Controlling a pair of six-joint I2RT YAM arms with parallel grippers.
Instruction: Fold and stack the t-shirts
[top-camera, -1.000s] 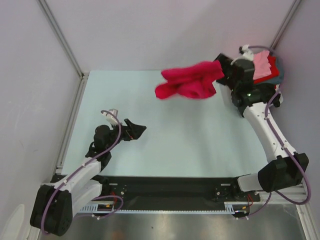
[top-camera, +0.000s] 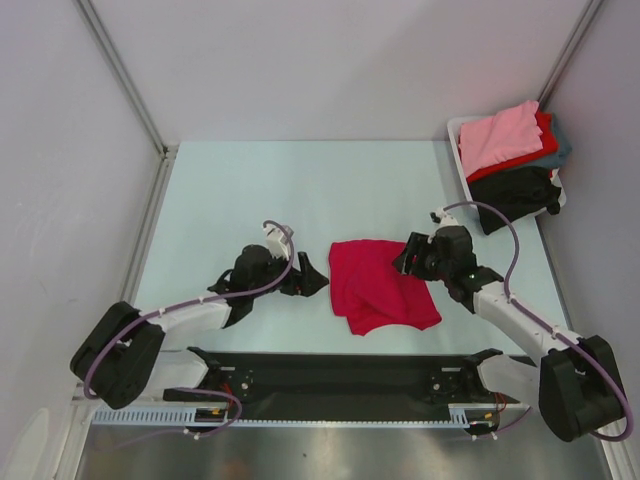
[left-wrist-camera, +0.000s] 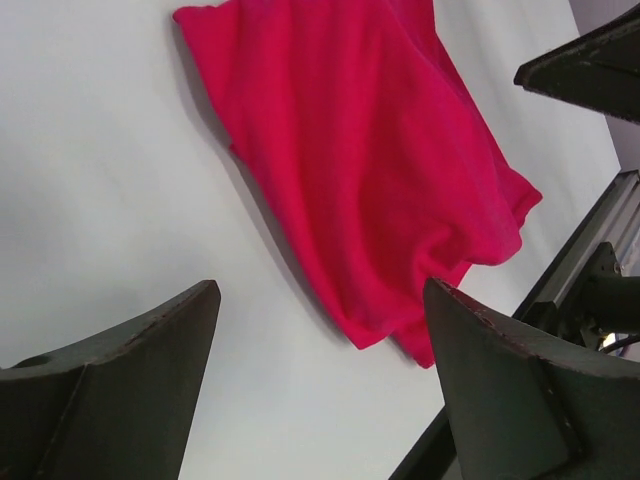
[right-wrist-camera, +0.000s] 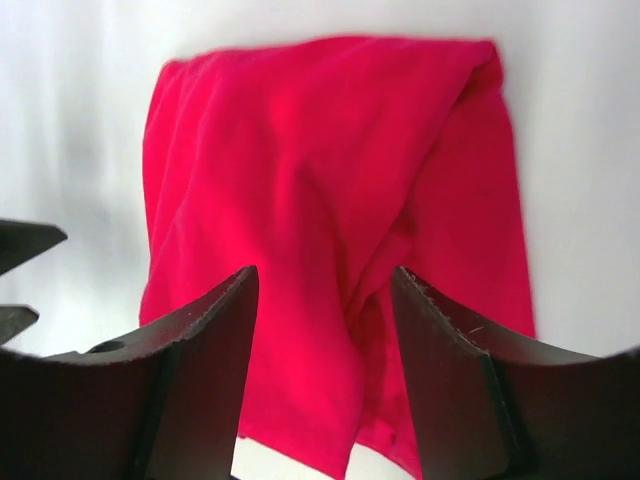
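Observation:
A crumpled red t-shirt (top-camera: 380, 290) lies on the pale table (top-camera: 250, 175), filling much of both wrist views (left-wrist-camera: 350, 150) (right-wrist-camera: 290, 220). Just left of it, my left gripper (top-camera: 312, 273) hangs with its fingers apart and nothing between them. My right gripper (top-camera: 408, 255) is over the shirt's upper right part, its fingers parted above the fabric.
A white bin (top-camera: 454, 133) at the back right holds folded shirts, pink (top-camera: 500, 135), red, teal and black (top-camera: 510, 197). The back and left of the table are otherwise bare.
The red shirt, earlier in the air at my right gripper, now lies on the table. The right arm has come down; the left arm has moved right toward the shirt.

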